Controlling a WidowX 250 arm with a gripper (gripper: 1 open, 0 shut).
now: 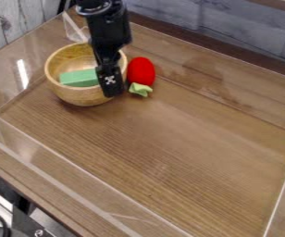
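Observation:
My gripper (pixel 109 76), a dark wrist and fingers, reaches down from the top into the right side of a yellow bowl (pixel 65 91) on the wooden table. A pale green block (pixel 76 78) lies in the bowl, left of the fingertips. Whether the fingers are open or touch the block is hard to tell. A red object (pixel 140 70) sits just right of the bowl, with a small light green piece (pixel 140 89) below it.
The wooden table (pixel 170 157) is clear across its right and front. A low wall runs along the back right, and cables lie beyond the front left edge.

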